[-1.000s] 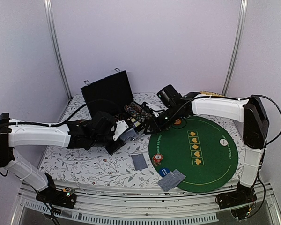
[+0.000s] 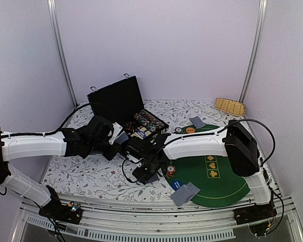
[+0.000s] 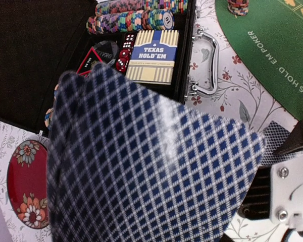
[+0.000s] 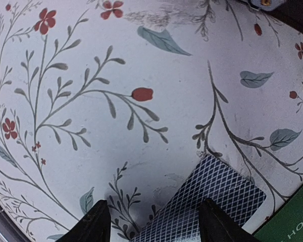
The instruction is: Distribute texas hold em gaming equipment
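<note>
My left gripper (image 2: 116,137) is near the open case, with blue checked cards (image 3: 151,166) held out large in the left wrist view; its fingers are mostly hidden. My right gripper stands open over a checked card (image 4: 212,196) lying on the floral cloth beside the green poker mat (image 2: 217,186). In the case (image 2: 116,98) are chip rows (image 3: 129,21), dice and a Texas Hold'em deck box (image 3: 151,56). More cards lie at the mat's near left edge (image 2: 186,193) and far edge (image 2: 197,122).
A wicker tray (image 2: 230,106) stands at back right. A red floral oval (image 3: 25,186) lies left of the case. The cloth at front left is clear.
My right arm has moved left and toward the front, down over the card by the mat. The left gripper has shifted slightly back from where it was a second ago.
</note>
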